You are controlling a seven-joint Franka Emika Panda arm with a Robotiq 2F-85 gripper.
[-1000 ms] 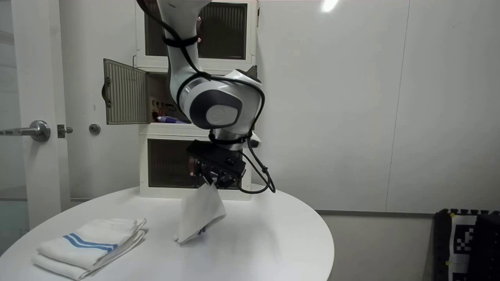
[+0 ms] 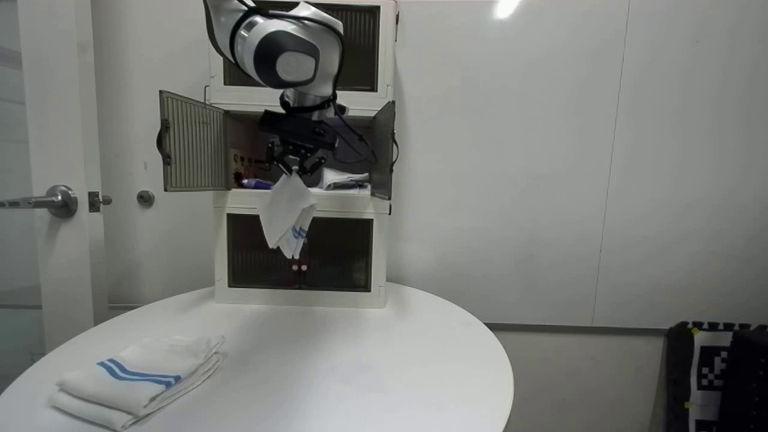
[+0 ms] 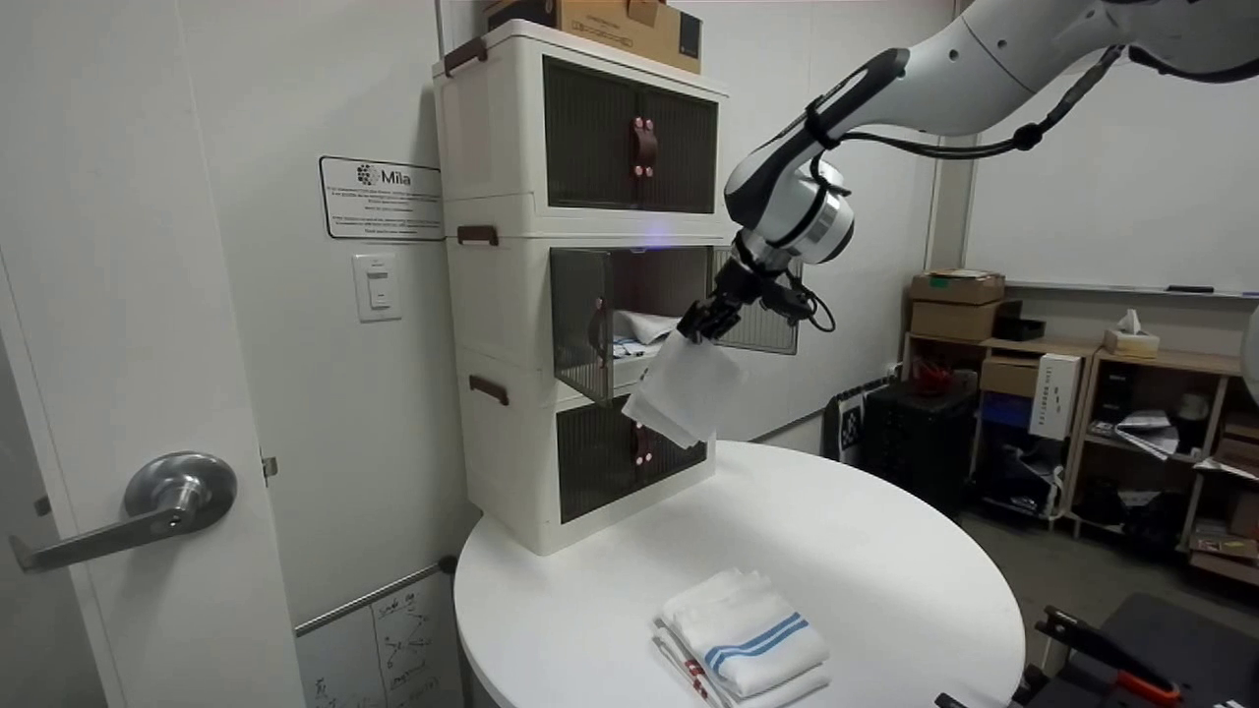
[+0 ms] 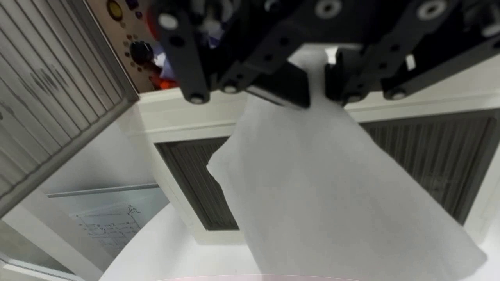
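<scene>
A white cloth with blue stripes (image 2: 286, 212) hangs from my gripper (image 2: 295, 167), which is shut on its upper end. In the wrist view the cloth (image 4: 318, 187) is pinched between the fingers and spreads downward. It hangs in front of the cabinet (image 3: 508, 330), whose middle compartment stands open. Inside that compartment, on the right in exterior view 1, lies another folded white cloth (image 2: 344, 177). Folded white towels with blue stripes (image 2: 140, 378) rest on the round table (image 2: 345, 360), at its front left.
The compartment's left door (image 2: 194, 143) and right door (image 2: 383, 150) swing outward on either side of the gripper. A purple item (image 2: 257, 183) lies inside at the left. The lower doors are shut. Most of the tabletop is clear.
My gripper has risen from low over the table to the level of the open compartment, moving away from the camera and slightly left. The cloth came along in it.
</scene>
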